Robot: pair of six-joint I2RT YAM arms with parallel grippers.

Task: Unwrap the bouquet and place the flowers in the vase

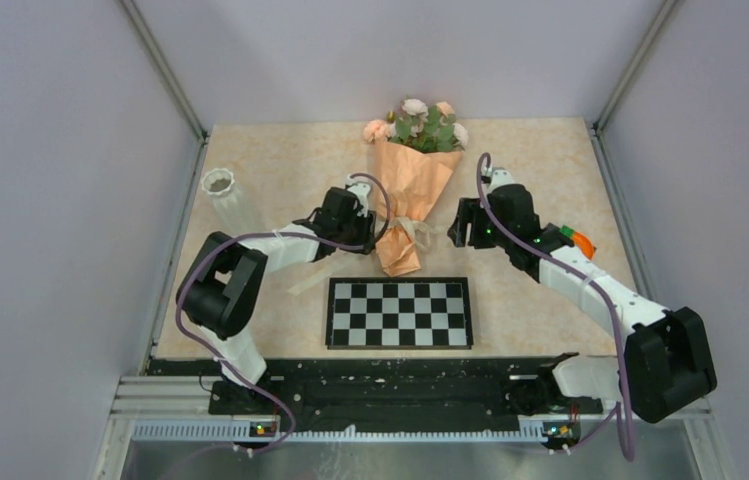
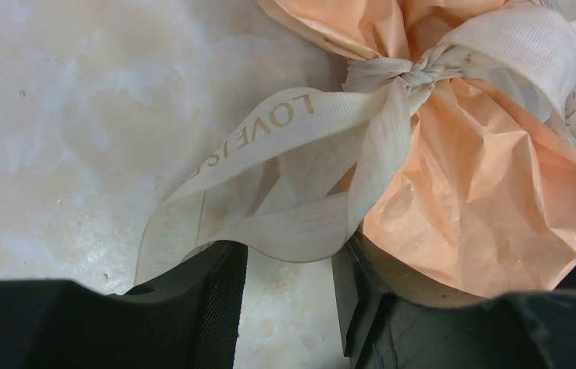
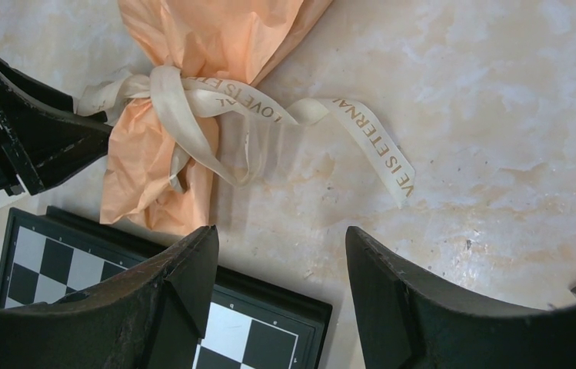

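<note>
A bouquet wrapped in peach paper (image 1: 413, 180) lies across the middle of the table. Its pink and white flowers (image 1: 415, 120) are at the far end, and a cream ribbon (image 2: 381, 115) ties its narrow lower part. At the left edge of the paper is my left gripper (image 1: 368, 235); its fingers stand partly apart, with a loop of ribbon across the gap at the fingertips. My right gripper (image 1: 462, 222) hovers right of the bouquet, open and empty, and the ribbon's tail lies ahead of it. A white translucent vase (image 1: 236, 208) is at the table's left side.
A black-framed checkered board (image 1: 400, 313) lies at the front, just below the bouquet's paper end. An orange object with green (image 1: 578, 240) sits at the right, partly behind my right arm. Bare tabletop (image 1: 540, 150) shows at the back right.
</note>
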